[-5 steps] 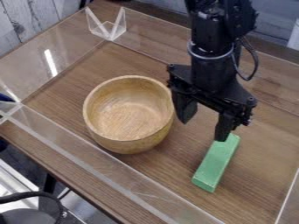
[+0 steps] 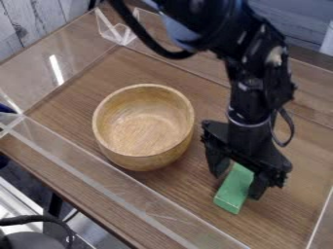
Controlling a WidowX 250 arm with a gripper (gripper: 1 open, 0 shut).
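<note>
The black gripper [image 2: 244, 161] hangs low at the right of the camera view, directly over a green rectangular block [image 2: 235, 192] lying on the wooden table, its fingers on either side of the block's upper end. Whether the fingers touch the block is unclear. The block's upper part is partly hidden by the gripper.
A round wooden bowl [image 2: 143, 124] sits left of the gripper. The wooden table [image 2: 92, 58] is clear at the far right, and a transparent plastic object stands at the upper left. Transparent edging runs along the lower left, with dark cables beyond it.
The gripper has come down and toward the camera onto the green block, from above and behind it. The block and the bowl look unmoved.
</note>
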